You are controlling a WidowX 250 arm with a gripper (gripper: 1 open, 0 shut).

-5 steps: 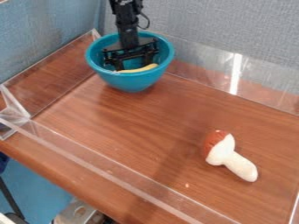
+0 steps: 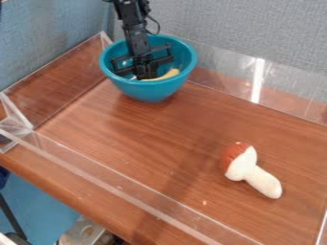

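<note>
My black gripper (image 2: 141, 63) reaches down into a teal bowl (image 2: 173, 81) at the back left of the wooden surface. A yellow elongated item (image 2: 163, 75) lies in the bowl beside the fingers, partly hidden by them and the rim. Nothing sits between the fingers. A plush mushroom (image 2: 255, 176) with a red-brown cap and white stem lies at the right.
Clear plastic walls edge the wooden surface (image 2: 141, 163), with grey padded walls behind. The middle and front of the surface are free. A blue floor shows at the lower left.
The gripper has shifted slightly left within the bowl over the last second. Its fingers missed the yellow item in the bowl and closed with nothing between them. The bowl has shifted slightly right; the mushroom looks unmoved.
</note>
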